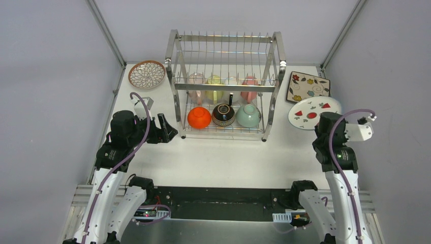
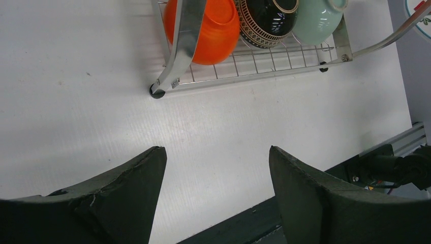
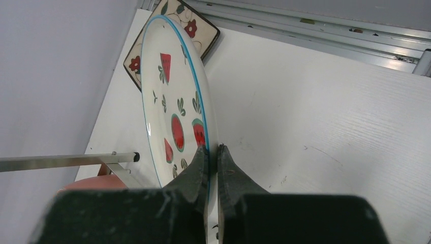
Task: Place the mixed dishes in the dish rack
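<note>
My right gripper is shut on the rim of a white oval plate with watermelons (image 1: 300, 114), which is raised beside the rack's right side. My left gripper stands open left of the dish rack (image 1: 226, 86), empty. The rack's lower level holds an orange bowl (image 1: 199, 118), a black bowl (image 1: 223, 117), a mint bowl (image 1: 248, 117) and several mugs behind them; its upper level is empty.
A brown-rimmed patterned plate (image 1: 147, 74) lies at the back left, a square floral plate (image 1: 308, 90) at the back right. The front middle of the table (image 1: 223, 162) is clear.
</note>
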